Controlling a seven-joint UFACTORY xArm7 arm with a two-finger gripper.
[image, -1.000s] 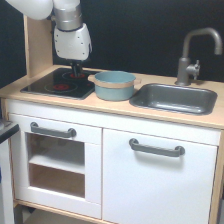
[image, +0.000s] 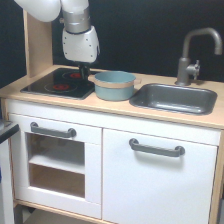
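Observation:
A blue-green pot (image: 115, 87) rests upright on the wooden counter between the stove and the sink. Just left of it, over the right part of the black stovetop (image: 56, 85), hangs my gripper (image: 84, 74), pointing down. Its dark fingers are small against the dark background, so whether they are apart or together is unclear. They look close to the pot's left side; contact with it cannot be made out.
To the right lies an empty metal sink (image: 175, 97) with a tall faucet (image: 187, 62) behind it. A wooden side panel (image: 39, 40) stands left of the stove. Below is a white cabinet door (image: 150, 185) beside an open oven space (image: 57, 165).
My gripper has moved a little to the right and slightly lower, nearer to the pot. The pot appears to stand in the same place.

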